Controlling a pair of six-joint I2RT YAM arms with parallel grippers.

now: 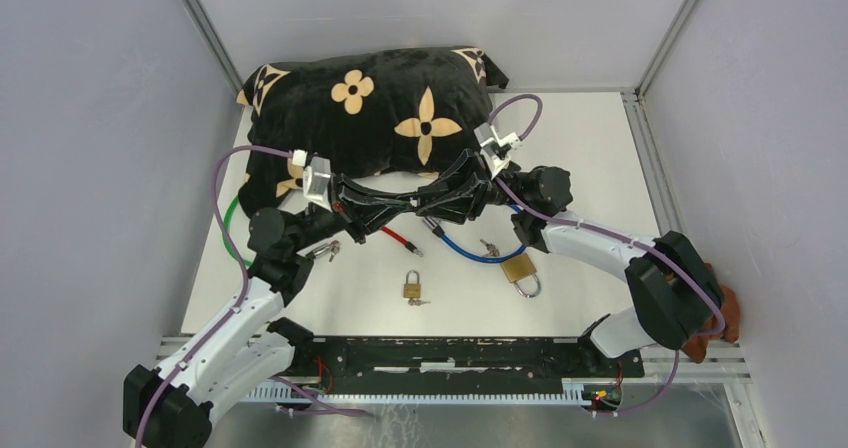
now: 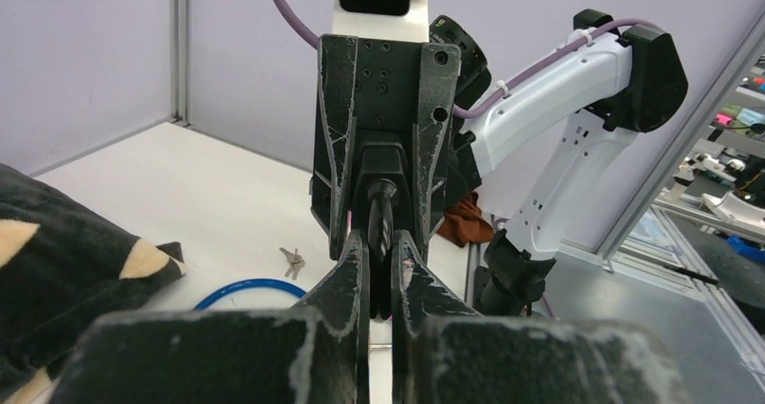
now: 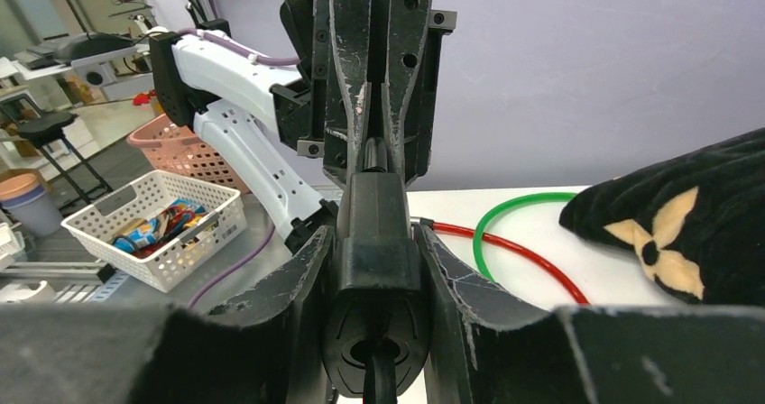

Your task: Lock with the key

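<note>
My two grippers meet tip to tip in mid-air above the table's middle. In the right wrist view, my right gripper is shut on a black lock body (image 3: 377, 282), with a round opening in its near end. Opposite it, my left gripper is shut on a slim black piece (image 2: 380, 216) that reaches the lock body's (image 2: 382, 160) facing end. Whether this piece is a key or a cable end, I cannot tell; how deep it sits is hidden. Loose keys (image 1: 489, 248) lie on the table below.
A small brass padlock (image 1: 412, 291) and a larger one (image 1: 518, 267) lie in front, beside a blue cable (image 1: 468, 254). A red cable (image 1: 400, 239) and a green cable (image 1: 229, 230) are at left. The dark cushion (image 1: 365, 118) fills the back; the right rear table is clear.
</note>
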